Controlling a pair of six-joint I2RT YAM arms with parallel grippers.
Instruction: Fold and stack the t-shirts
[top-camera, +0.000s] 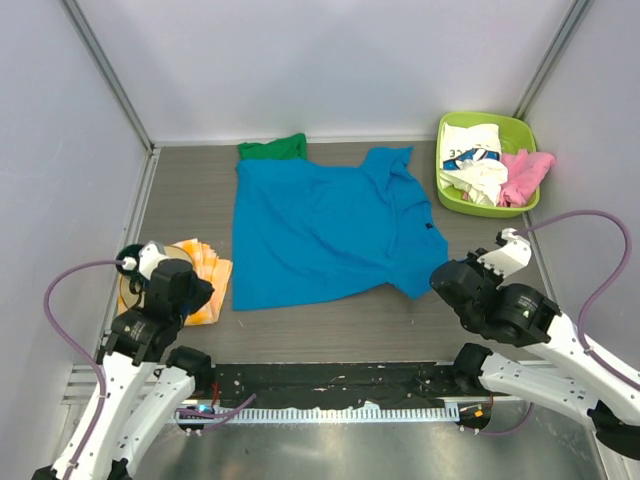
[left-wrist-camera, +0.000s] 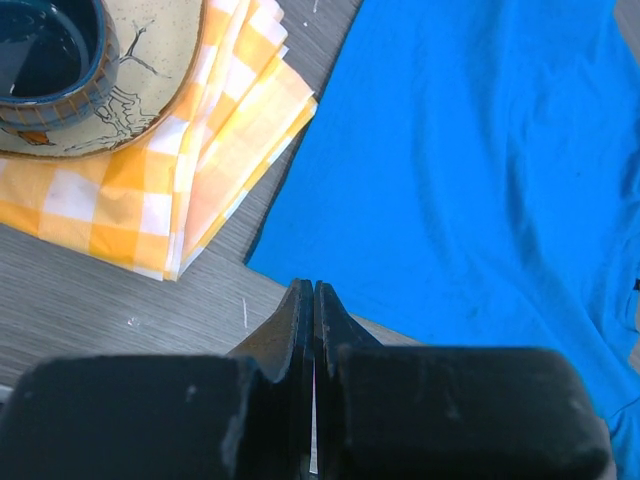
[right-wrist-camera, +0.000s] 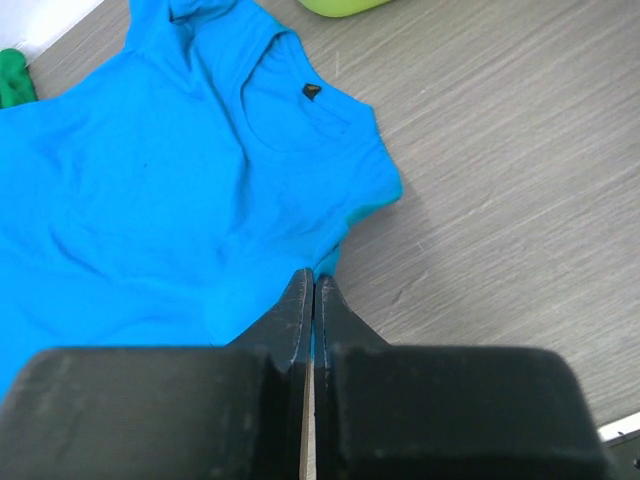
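Observation:
A blue t-shirt (top-camera: 325, 235) lies spread over the middle of the table, its neckline (right-wrist-camera: 262, 130) toward the right. My right gripper is shut on the shirt's near right part, where gathered cloth runs up to the fingertips. Left of the shirt, my left gripper (top-camera: 208, 294) is shut, and no cloth shows between its fingers. In the left wrist view the shirt's near left corner (left-wrist-camera: 262, 258) lies flat, apart from these fingertips. A folded green cloth (top-camera: 275, 149) peeks out from under the shirt's far edge.
At the far right stands a green basket (top-camera: 443, 190) with white and pink clothes. On the left, a plate (left-wrist-camera: 150, 90) and a blue bowl (left-wrist-camera: 70, 90) rest on an orange checked cloth (left-wrist-camera: 235, 160). Bare table (top-camera: 330, 335) shows along the front.

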